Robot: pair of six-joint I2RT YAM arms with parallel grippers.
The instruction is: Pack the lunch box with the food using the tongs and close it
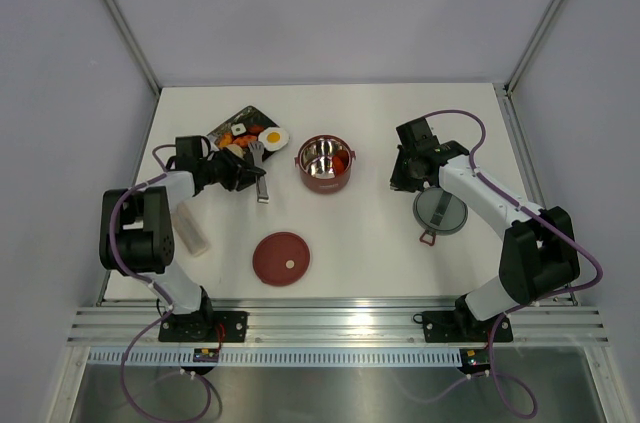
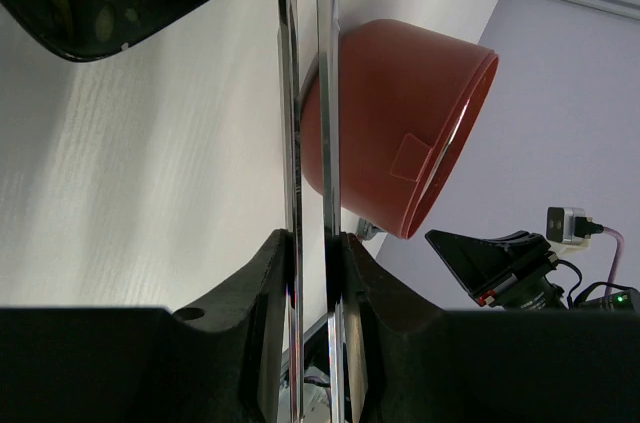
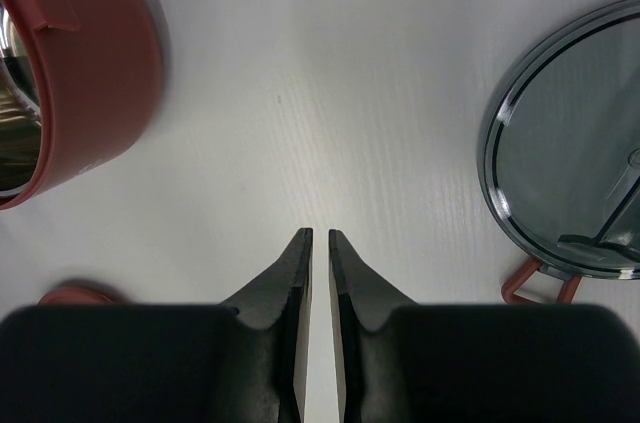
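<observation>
My left gripper (image 1: 250, 173) is over the dark tray (image 1: 225, 130) of food, with long silver tongs (image 2: 330, 123) between its fingers. A fried egg (image 1: 273, 138) is at the tray's right side, by the tongs. The maroon lunch pot (image 1: 324, 181) stands right of the tray, open, with something orange-red inside. My right gripper hangs above bare table between the pot and the grey lid, fingertips close together with a narrow gap, holding nothing.
A round grey lid (image 1: 455, 215) with a red handle lies at the right, a maroon disc (image 1: 280, 268) at the front middle, a pale oblong object (image 1: 190, 230) at the left. The back right is clear.
</observation>
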